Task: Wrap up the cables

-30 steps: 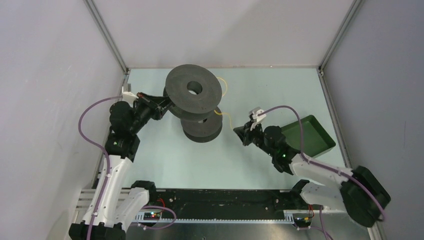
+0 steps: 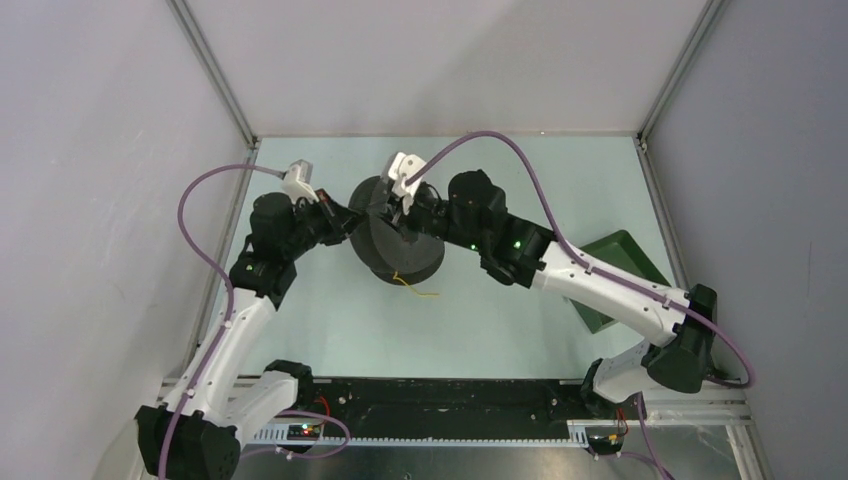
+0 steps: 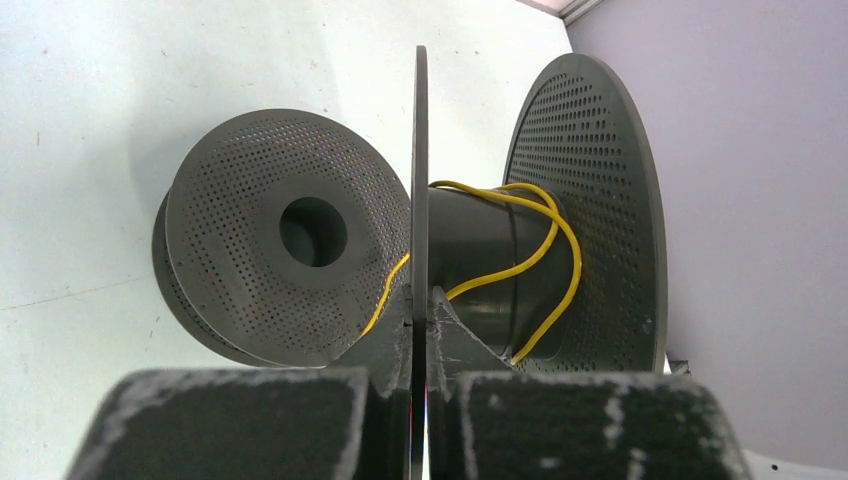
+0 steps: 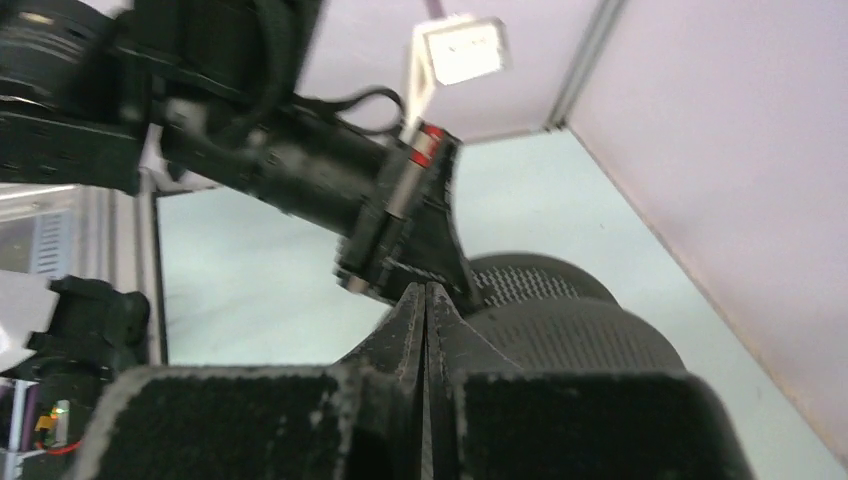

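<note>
A dark perforated spool (image 3: 595,215), with yellow cable (image 3: 530,262) looped around its core, is held off the table. My left gripper is shut on its near flange (image 3: 420,150), seen edge-on. In the top view my right gripper (image 2: 385,215) is over the spools. In the right wrist view the tips of my right fingers (image 4: 405,330) meet, with no cable visible between them. Whether any cable is hidden there I cannot tell. A yellow strand trails past a second spool (image 3: 225,200), one part ending near the table's middle.
The second spool lies on the pale table (image 2: 490,335) below the held one. A green bin (image 2: 630,250) stands at right, partly behind the right arm. The left arm (image 4: 300,160) is close ahead of my right gripper. Front and right-centre table areas are clear.
My right gripper, earlier pinching the yellow cable at right, has swept left over the spools. The left gripper has turned the held spool and shifted slightly right. The cable strand has moved left.
</note>
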